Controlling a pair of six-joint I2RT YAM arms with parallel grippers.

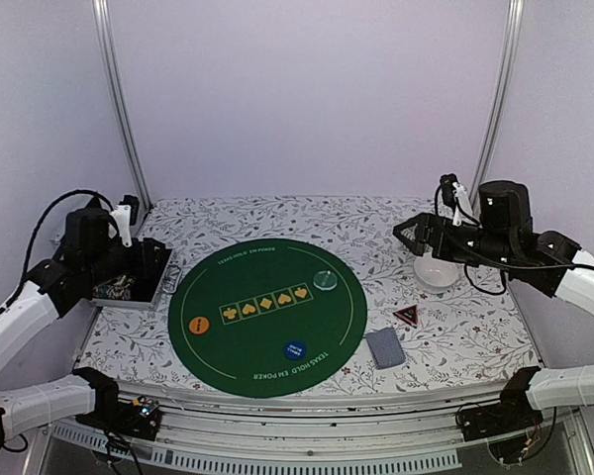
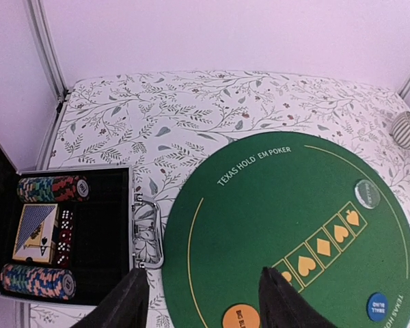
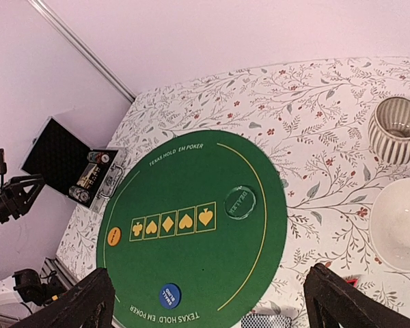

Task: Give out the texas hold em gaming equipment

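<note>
On the round green poker mat lie an orange disc at the left, a blue small blind disc near the front and a clear dealer disc at the right. The opened black case at the left holds two rows of chips, a deck of cards and red dice. My left gripper hovers by the case, fingers apart and empty. Above the right part of the table my right gripper is wide open with nothing between its fingers.
Right of the mat are a grey patterned card stack, a black-and-red triangle, a white bowl and a ribbed cup. The table behind the mat is clear.
</note>
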